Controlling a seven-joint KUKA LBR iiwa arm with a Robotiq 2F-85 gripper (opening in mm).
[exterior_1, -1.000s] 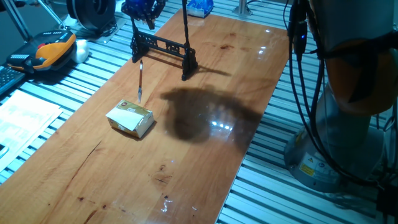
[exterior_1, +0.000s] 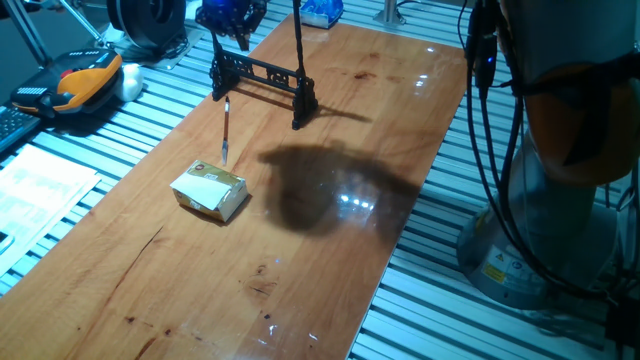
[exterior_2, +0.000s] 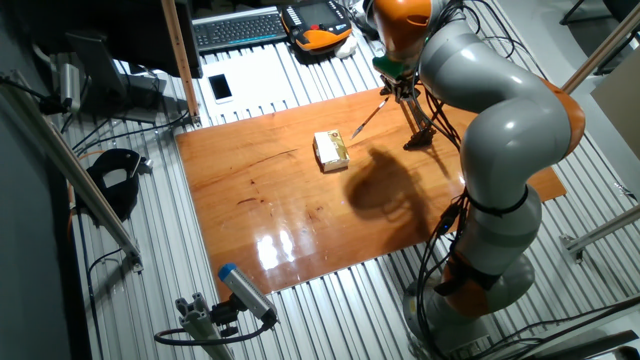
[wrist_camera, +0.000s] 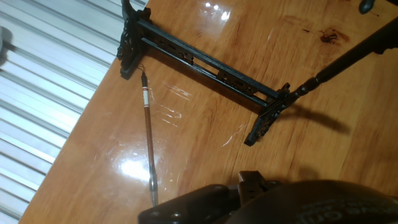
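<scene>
A brush (wrist_camera: 148, 127) with a brown shaft lies on the wooden table (wrist_camera: 205, 149), its looped end close to one foot of a black stand (wrist_camera: 202, 62). The stand is upright, with a crossbar low between its feet and a thin post (exterior_1: 298, 50) rising from one of them. A white and gold box (exterior_1: 209, 190) sits near the brush's pale tip. My gripper (exterior_1: 234, 24) is up at the stand, above the table. Only dark parts of it show along the bottom of the wrist view, and the gap between its fingers cannot be made out.
Beyond the table's far edge are an orange and black device (exterior_2: 318, 30), a keyboard (exterior_2: 240, 30) and a phone (exterior_2: 220, 88) on white paper. A blue packet (exterior_1: 320, 12) lies at the table's end. The tabletop on the box's other side is clear.
</scene>
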